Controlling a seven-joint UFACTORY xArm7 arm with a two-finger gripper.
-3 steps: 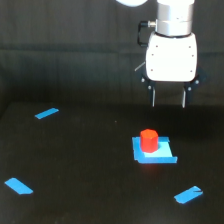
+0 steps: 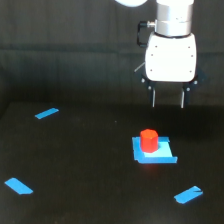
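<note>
A small red object (image 2: 149,141) rests on a light blue square outlined in blue tape (image 2: 168,158) on the dark table. Above and behind it hangs my white gripper (image 2: 168,104), pointing down. Its two thin dark fingers stand well apart, with nothing visible between them, so the gripper is open. There is a clear gap between the fingertips and the red object.
Blue tape strips lie on the table: one at the back left (image 2: 47,113), one at the front left (image 2: 18,186) and one at the front right (image 2: 188,195). The left and middle of the table are otherwise bare.
</note>
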